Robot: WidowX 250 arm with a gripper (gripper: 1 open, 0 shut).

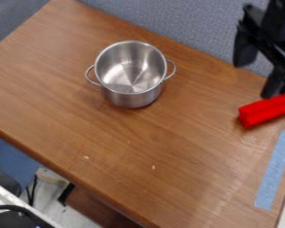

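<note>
A black gripper (258, 67) hangs over the right side of the wooden table, its fingers apart and empty. A red block (265, 109) lies just below it near the right edge of the view, apparently not held. A steel two-handled pot (129, 73) stands upright left of centre.
A light blue strip (273, 172) lies at the lower right. The table's middle and left are clear except for the pot. The table's edge runs along the lower left, with cables and metal parts beyond it. A grey wall or surface borders the back.
</note>
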